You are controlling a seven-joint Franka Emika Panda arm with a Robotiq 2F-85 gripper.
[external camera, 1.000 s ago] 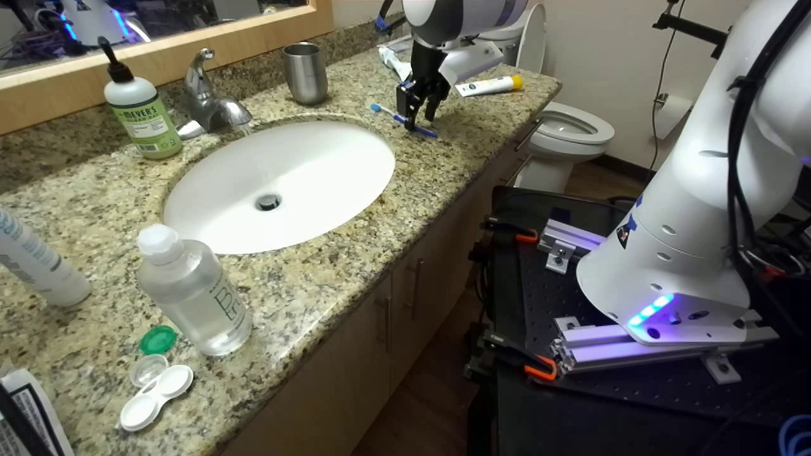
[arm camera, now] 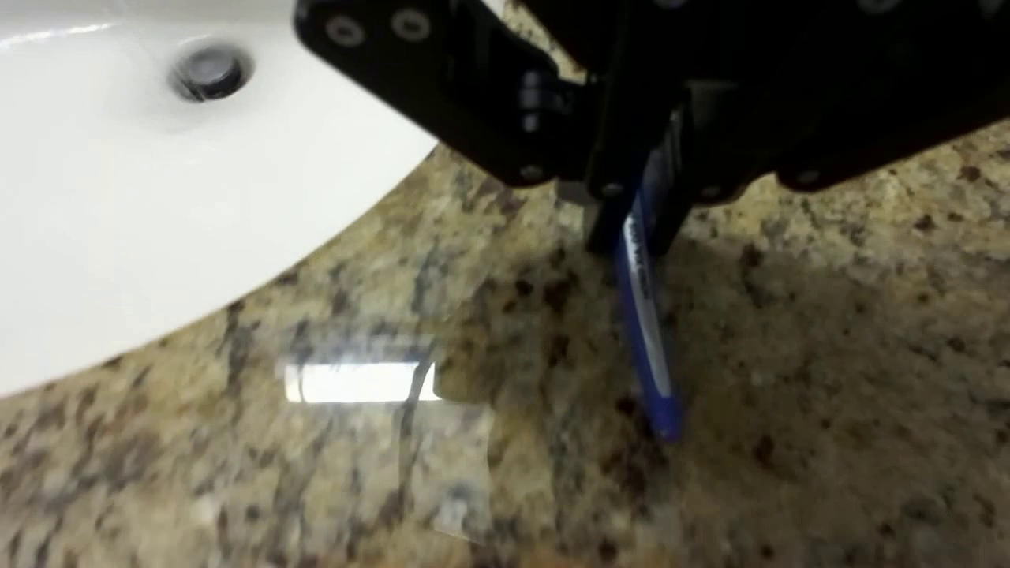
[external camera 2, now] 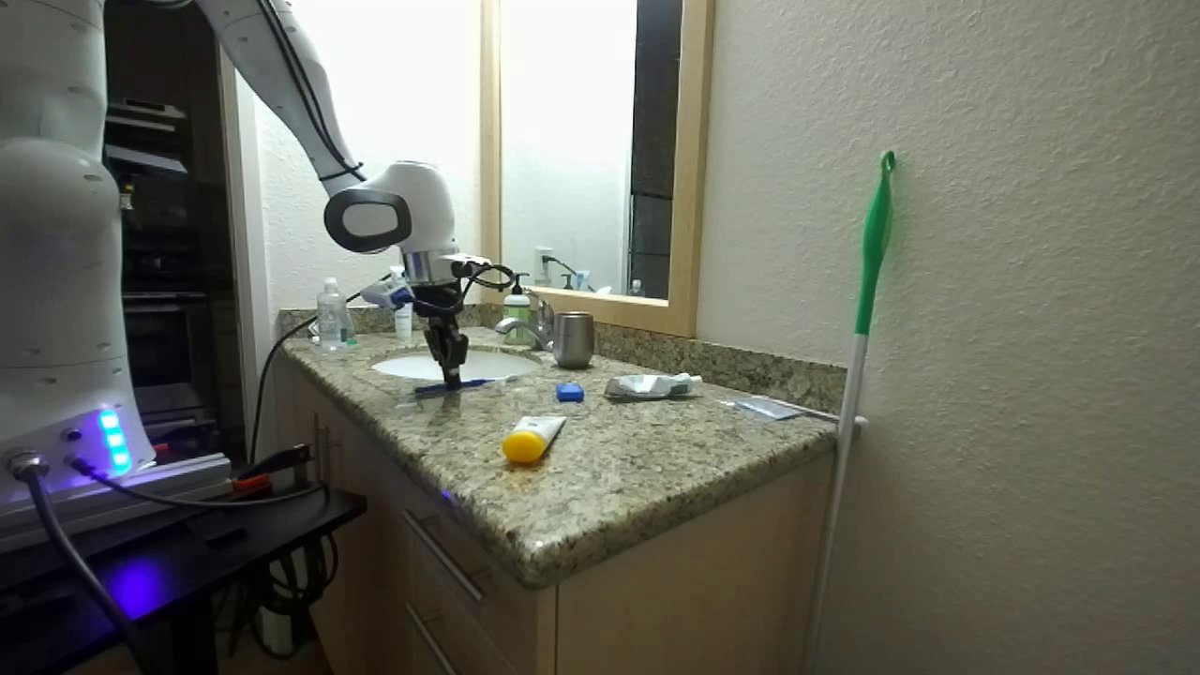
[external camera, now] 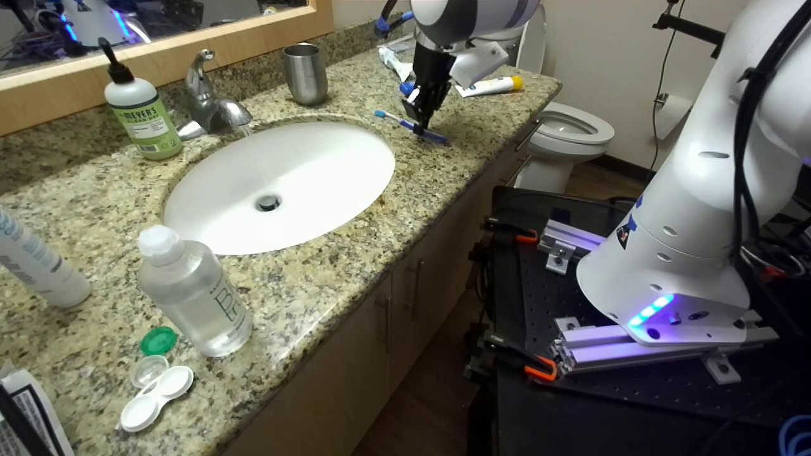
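A blue toothbrush (external camera: 434,137) lies along the granite counter just right of the sink, its light blue head pointing toward the back. My gripper (external camera: 419,130) is shut on the middle of its handle, pointing straight down. From the wrist view, the toothbrush (arm camera: 648,322) with its white printed strip comes out between the black fingers; the head end is hidden behind the gripper. Whether the brush touches the counter or hangs slightly above it, I cannot tell.
Left of my gripper is the white sink (external camera: 228,175). A steel cup (external camera: 305,75) stands behind it, near the faucet (external camera: 213,106). A yellow-capped tube (external camera 2: 532,439), a blue cap (external camera 2: 570,392) and a crumpled toothpaste tube (external camera 2: 652,386) lie toward the counter's free end.
The gripper's fingers have closed around the toothbrush handle; they stood apart before. The toothbrush has shifted slightly rightward and toward the counter's front edge.
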